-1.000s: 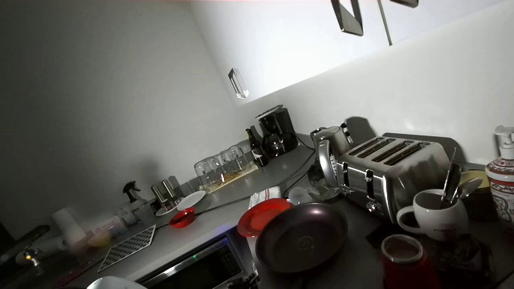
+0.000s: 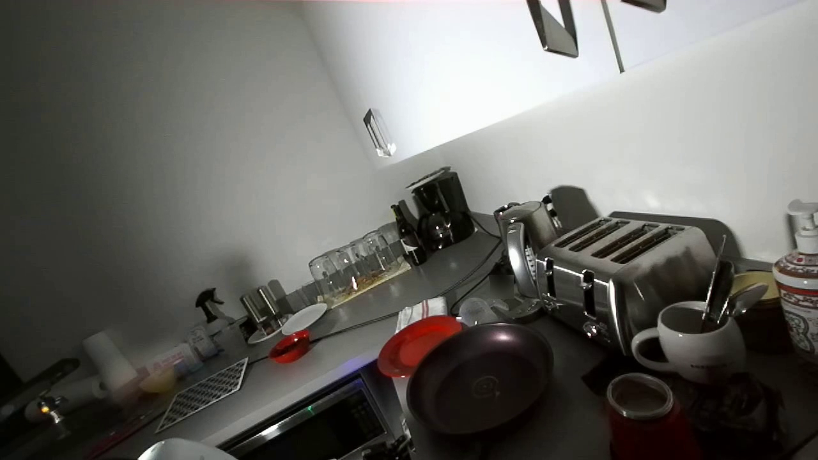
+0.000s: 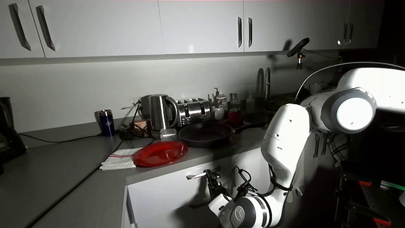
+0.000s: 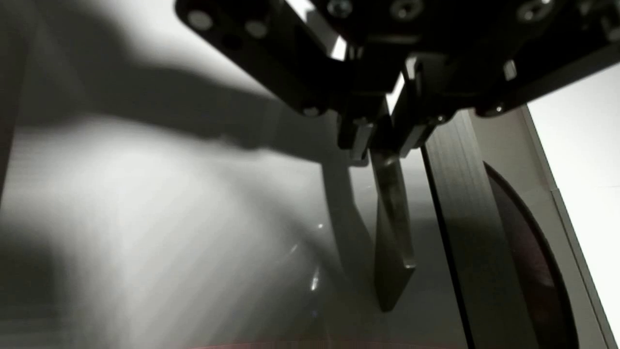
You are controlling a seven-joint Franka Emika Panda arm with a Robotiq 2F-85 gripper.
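In the wrist view, my gripper is shut on one end of a metal handle [image 4: 394, 215], whose free end juts out past the fingers. The handle is fixed to a pale, glossy drawer front [image 4: 174, 232]. A narrow dark gap separates that front from the countertop edge [image 4: 476, 232]. Exterior view 2 has the gripper [image 3: 209, 175] low in front of the white drawer front [image 3: 163, 190], at the right end of the handle [image 3: 195, 176]. Only a bit of the gripper [image 2: 395, 448] shows at the bottom of exterior view 1.
Above the drawer, a dark frying pan [image 3: 205, 133] and a red plate [image 3: 161, 154] stand close to the counter edge. A folded towel [image 3: 119, 159], kettle [image 3: 158, 114] and toaster [image 3: 193, 112] are nearby. The left part of the counter [image 3: 72, 167] is mostly clear.
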